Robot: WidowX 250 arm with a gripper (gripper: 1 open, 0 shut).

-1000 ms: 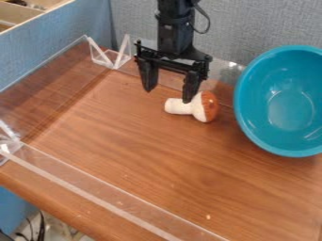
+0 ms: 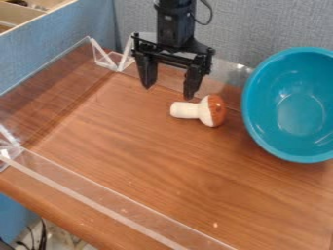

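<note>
My black gripper [image 2: 169, 86] hangs open at the back middle of the wooden board, with nothing between its fingers. Just below and right of it lies a toy mushroom [image 2: 202, 111] on its side, white stem to the left and orange cap to the right. A blue bowl [image 2: 289, 107] stands at the right, beside the mushroom's cap.
The wooden board [image 2: 143, 181] is clear in the front and left. Clear plastic edging [image 2: 111, 57] borders it at the back and left, with grey padded walls behind and a wooden tray [image 2: 19, 12] at the top left.
My gripper has moved slightly up and back, away from the mushroom. The mushroom and bowl have stayed in place.
</note>
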